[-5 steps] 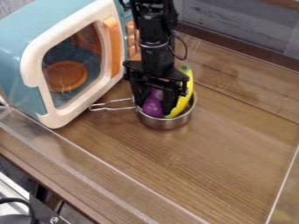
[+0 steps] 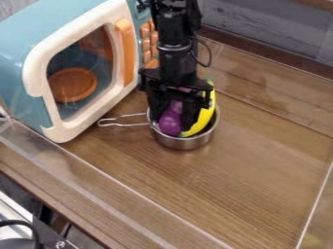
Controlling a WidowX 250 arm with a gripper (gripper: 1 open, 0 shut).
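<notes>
My gripper [image 2: 180,97] is lowered into a steel pot [image 2: 189,139] with a wire handle. Inside the pot lie a purple eggplant-like toy [image 2: 170,121] and a yellow banana [image 2: 203,119], which leans up against the rim on the right. The fingertips are hidden among the toys and behind my black gripper body, so what sits between them cannot be seen.
A blue-and-white toy microwave [image 2: 53,88] with an orange plate inside stands left of the pot. The wooden counter [image 2: 260,185] is clear to the right and in front. A wall runs along the back.
Over the last second the arm and gripper have shifted very slightly within the pot; the pot and toys look almost the same.
</notes>
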